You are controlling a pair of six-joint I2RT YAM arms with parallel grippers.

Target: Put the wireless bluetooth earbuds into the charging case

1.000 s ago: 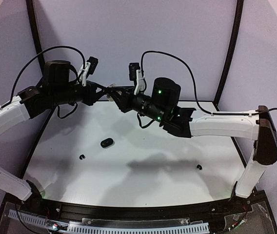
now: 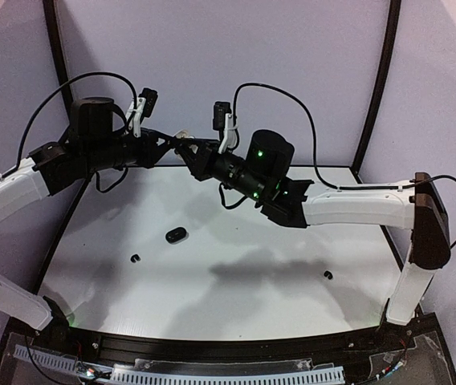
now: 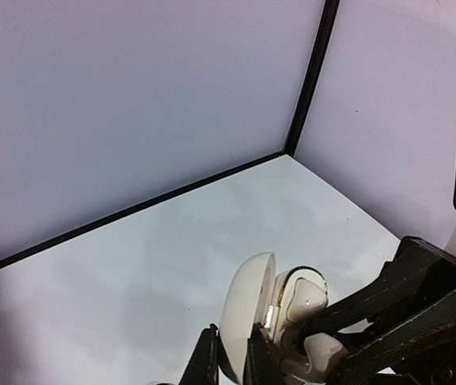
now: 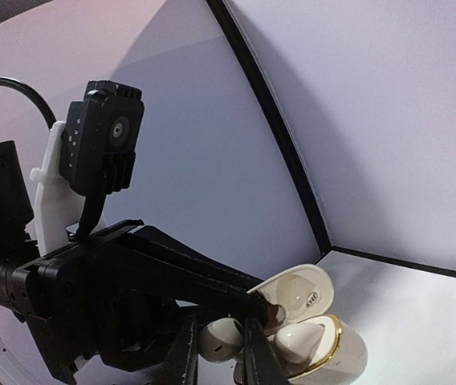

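Both grippers meet in the air above the back of the table. My left gripper (image 2: 166,139) is shut on the white charging case (image 3: 244,309), whose lid stands open. In the right wrist view the lid (image 4: 299,293) shows its inside, and one white earbud (image 4: 296,341) sits in the case body (image 4: 344,353). My right gripper (image 2: 183,145) is shut on a white earbud (image 4: 220,341), held right beside the case; whether it touches the case I cannot tell.
On the white table (image 2: 236,305) lie a black oval case (image 2: 176,235) at the middle left and small black earbuds (image 2: 135,258) nearer the front. The rest of the table is clear.
The right arm has shifted slightly left over the last second, and both gripper tips have moved a little. Both grippers stay close together.
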